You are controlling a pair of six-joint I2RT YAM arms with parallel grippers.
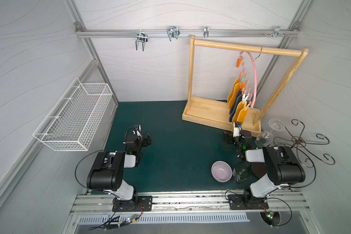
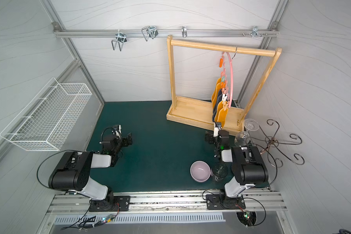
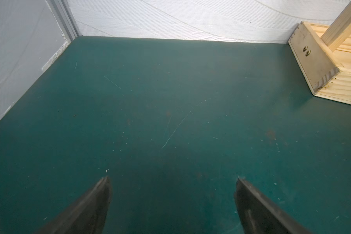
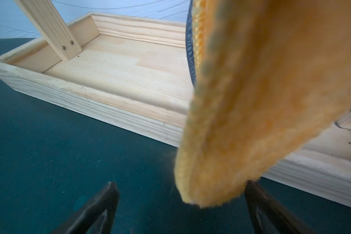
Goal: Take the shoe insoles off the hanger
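Several orange and dark blue insoles hang clipped from a pink hanger (image 1: 255, 78) on the wooden rack's bar. In the top left view an orange insole (image 1: 242, 114) is nearest the front, with a dark blue insole (image 1: 236, 102) behind it. My right gripper is open below the front insoles. The lower tip of an orange insole (image 4: 237, 156) reaches down close to its right finger; whether they touch I cannot tell. My left gripper stands open over bare table, nothing between its fingers.
The wooden rack (image 1: 206, 119) stands at the back right. A white wire basket (image 1: 78, 117) hangs on the left wall. Near the right arm are a lilac bowl (image 1: 221, 171), glasses and a curly metal stand (image 1: 299, 142). The table's left and middle are clear.
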